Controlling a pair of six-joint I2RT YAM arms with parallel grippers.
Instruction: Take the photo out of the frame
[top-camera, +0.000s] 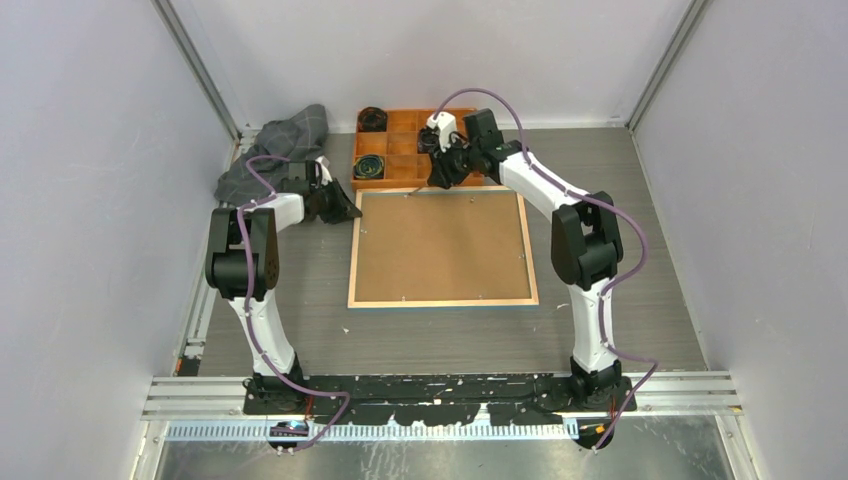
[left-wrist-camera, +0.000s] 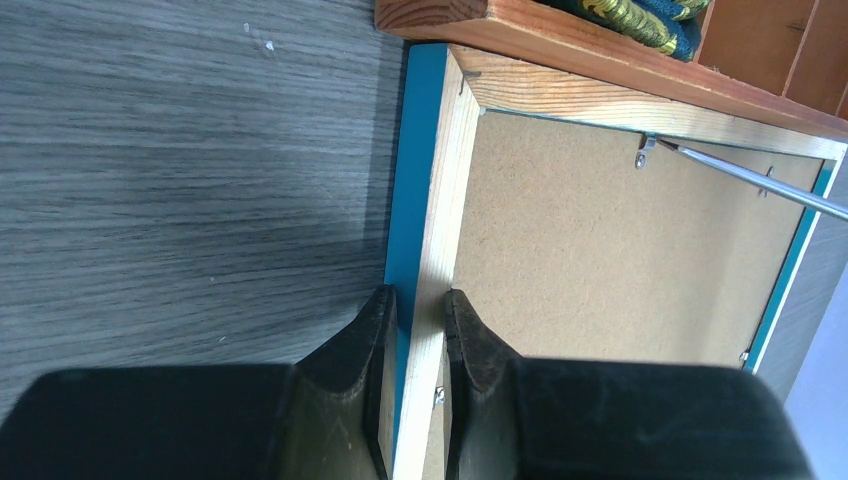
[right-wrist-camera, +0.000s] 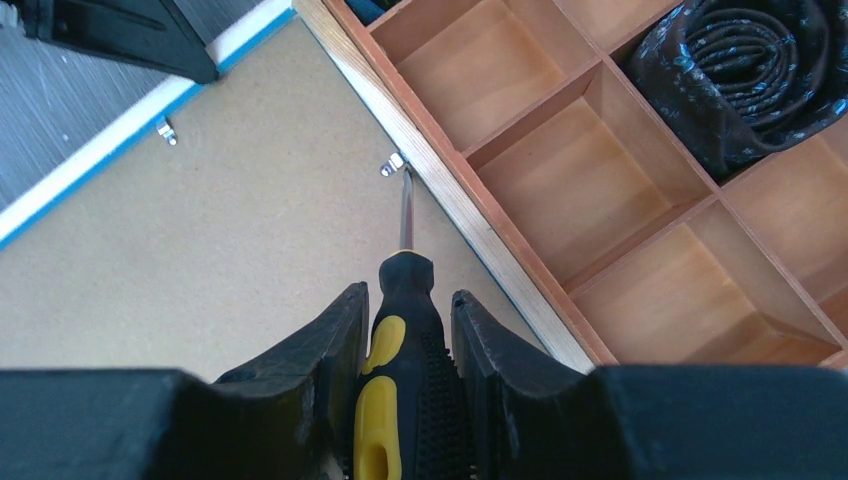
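Note:
A wooden frame (top-camera: 352, 265) lies face down on the table, its brown backing board (top-camera: 443, 250) showing, with small metal clips round the inner edge. My left gripper is shut on the frame's left side bar (left-wrist-camera: 432, 220), near the far left corner. In the right wrist view my right gripper is shut on a screwdriver's black and yellow handle (right-wrist-camera: 408, 290). The screwdriver's tip is right beside a metal clip (right-wrist-camera: 393, 164) at the frame's far edge; whether they touch I cannot tell. The photo is hidden beneath the board.
An orange-brown compartment box (top-camera: 402, 141) stands against the frame's far edge, with coiled dark items (top-camera: 369, 166) in some compartments. Grey cloth (top-camera: 285, 145) lies crumpled at the back left. Bare table (top-camera: 450, 345) shows in front of the frame.

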